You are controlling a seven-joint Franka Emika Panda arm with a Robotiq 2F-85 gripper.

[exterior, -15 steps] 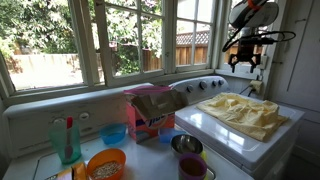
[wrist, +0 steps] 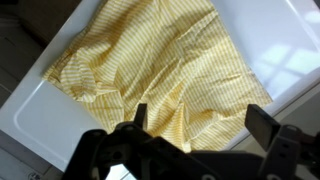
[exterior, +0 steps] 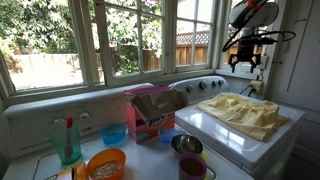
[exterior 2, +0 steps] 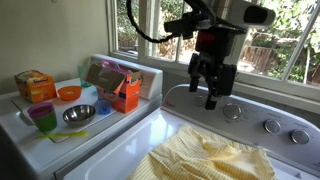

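My gripper [exterior 2: 220,90] hangs pointing down above the white machine on the right, clear of everything below it. In the wrist view its two dark fingers stand wide apart at the lower edge, with nothing held between them. Under it a yellow-and-white striped cloth [wrist: 170,65] lies spread and wrinkled on the machine's white top [wrist: 40,115]. The same cloth [exterior: 243,114] covers much of that top in the first exterior view.
Left of the cloth, a second white machine bears an orange-red box [exterior: 153,112], an orange bowl [exterior: 106,162], a metal bowl [exterior: 187,144] and a green cup [exterior: 66,143]. Raised control panels with knobs [exterior 2: 231,111] run along the back, beneath the windows.
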